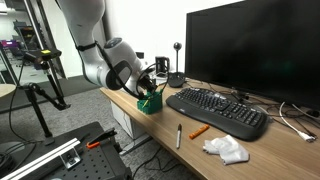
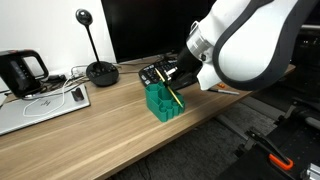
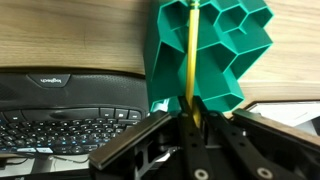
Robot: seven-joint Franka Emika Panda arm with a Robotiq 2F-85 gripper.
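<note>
A thin yellow pencil-like stick (image 3: pixel 193 50) is between the fingers of my gripper, which is shut on it. In the wrist view it runs up across the green honeycomb holder (image 3: pixel 178 75), whose open cells face the camera. Exterior view 2 has the stick (image 2: pixel 174 95) slanting at the green holder (image 2: pixel 160 108), with my gripper (image 2: pixel 169 80) just above. Whether its lower tip is inside a cell or in front of the holder, I cannot tell. The holder (image 1: pixel 150 104) stands near the table's front edge in exterior view 1, partly covered by the arm.
A black keyboard (image 1: pixel 218 110) lies right of the holder, before a large monitor (image 1: pixel 255 50). A dark marker (image 1: pixel 179 136), an orange marker (image 1: pixel 199 131) and a crumpled white cloth (image 1: pixel 227 150) lie nearer the front. Bare tabletop (image 2: pixel 75 135) stretches left in exterior view 2.
</note>
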